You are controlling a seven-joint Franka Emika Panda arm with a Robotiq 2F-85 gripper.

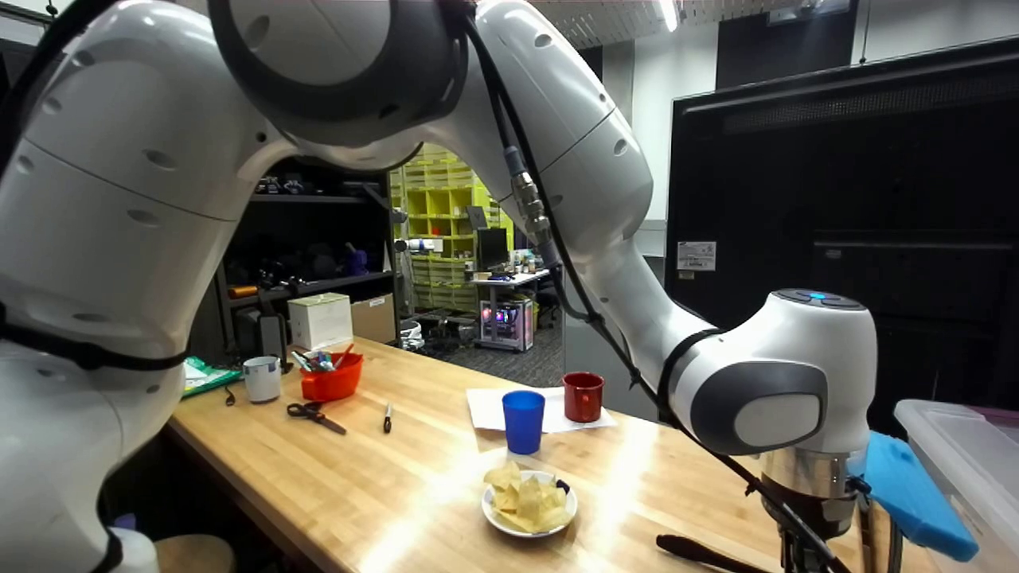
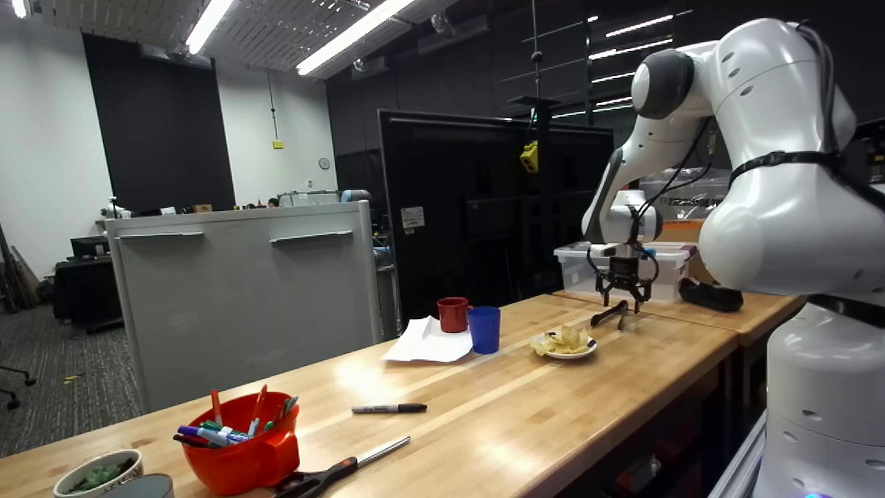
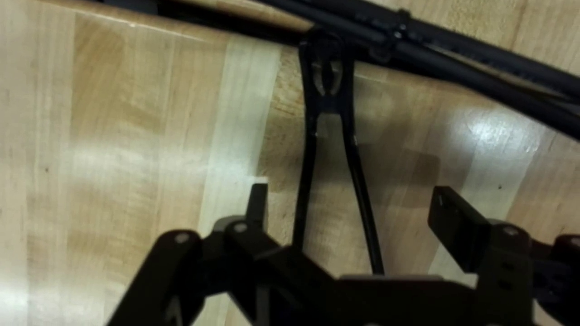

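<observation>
Black tongs [image 3: 326, 103] lie on the wooden table, their two long thin handles running down the wrist view. My gripper is open around those handles, one finger [image 3: 258, 203] off to the left and the other off to the right, with bare table showing between them and the handles. In exterior view 2 the gripper [image 2: 623, 299] hangs low over the tongs [image 2: 610, 314] at the table's far end. Exterior view 1 shows only one dark end of the tongs [image 1: 702, 551], and the fingertips there are out of frame.
A white plate of chips [image 2: 568, 347] is close by, then a blue cup [image 2: 485, 329] and a red mug [image 2: 453, 315]. A clear bin [image 2: 572, 270] and a black shoe [image 2: 711, 294] stand behind the gripper. Cables [image 3: 462, 59] cross the top of the wrist view.
</observation>
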